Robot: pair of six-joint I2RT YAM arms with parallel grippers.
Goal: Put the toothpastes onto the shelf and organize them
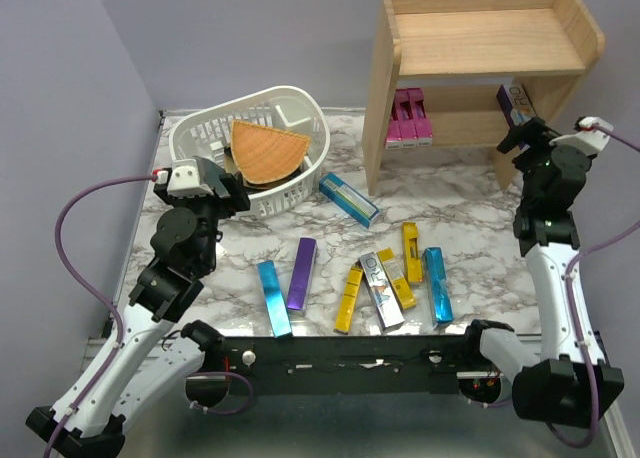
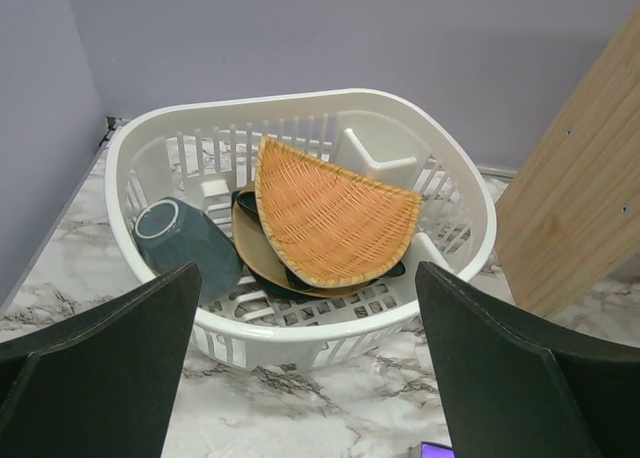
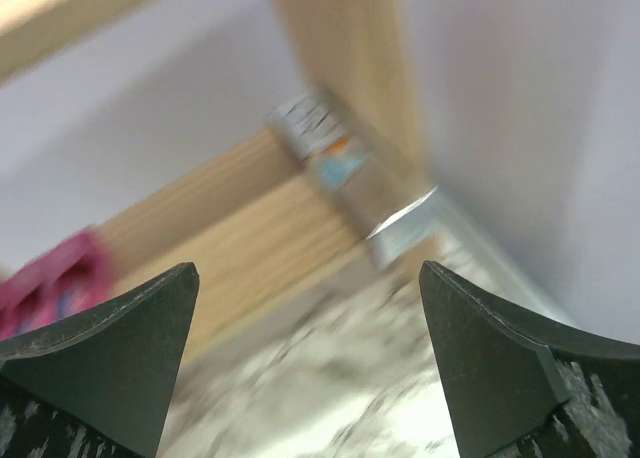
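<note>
A silver-grey toothpaste box [image 3: 350, 183] lies on the lower board of the wooden shelf [image 1: 490, 43], along its right side wall, its front end jutting past the board's edge. Magenta boxes [image 1: 409, 128] stand together at that board's left end. My right gripper is open and empty in front of the shelf, apart from the silver box. Over by the basket, my left gripper hangs open with nothing in it. On the table lie a purple box [image 1: 302, 275], a silver box [image 1: 381, 290], blue boxes [image 1: 274, 298] and several yellow ones [image 1: 411, 253].
A white basket [image 2: 300, 330] holding a grey cup [image 2: 188, 246] and a woven fan [image 2: 330, 218] stands at the back left. Bare board lies between the magenta boxes and the silver one. The shelf's top level is empty.
</note>
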